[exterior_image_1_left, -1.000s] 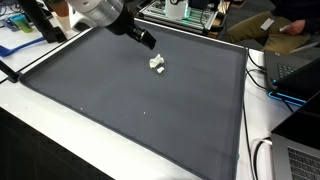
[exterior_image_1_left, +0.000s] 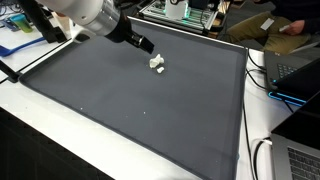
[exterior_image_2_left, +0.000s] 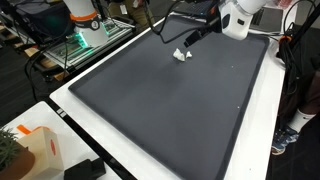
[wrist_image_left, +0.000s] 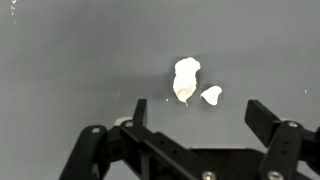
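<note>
Two white pieces rest close together on the dark grey board. In the wrist view the larger, elongated white piece (wrist_image_left: 186, 80) lies just left of the smaller white piece (wrist_image_left: 211, 95), with a narrow gap between them. Exterior view 1 shows the larger piece (exterior_image_1_left: 156, 61) right of my gripper (exterior_image_1_left: 147, 47), which hangs above the board. My gripper is open, its black fingers wide apart at the bottom of the wrist view, and nothing is between them. Another small pale thing (wrist_image_left: 123, 121), partly hidden by the left finger, shows at the lower left there.
The board (exterior_image_2_left: 170, 110) has a slightly raised rim and is mostly bare, with broad free room in front. Laptops (exterior_image_1_left: 292, 78) stand beyond its right side in exterior view 1. A potted plant (exterior_image_2_left: 12, 152) stands at the near left corner in exterior view 2.
The arm has shifted slightly at the far side of the board, staying above it. The white pieces lie where they were.
</note>
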